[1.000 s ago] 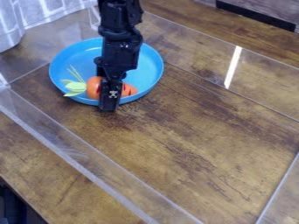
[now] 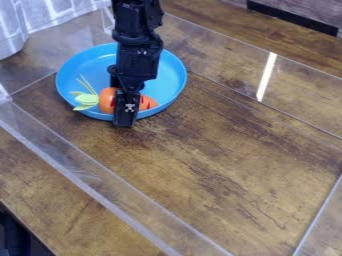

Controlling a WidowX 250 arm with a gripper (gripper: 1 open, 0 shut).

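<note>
My black gripper (image 2: 126, 103) reaches down into a blue bowl (image 2: 170, 77) at the upper left of the camera view, its fingertips low near the bowl's front part. It is shut on an orange object (image 2: 108, 97), which looks like a toy carrot with pale yellow-green leaves (image 2: 86, 98) pointing left. The gripper hides the middle of the orange object, and part of it shows to the right of the fingers.
The wooden table (image 2: 227, 170) is bare to the right and front. A transparent edge runs diagonally along the lower left. White crumpled material (image 2: 24, 22) lies at the top left corner.
</note>
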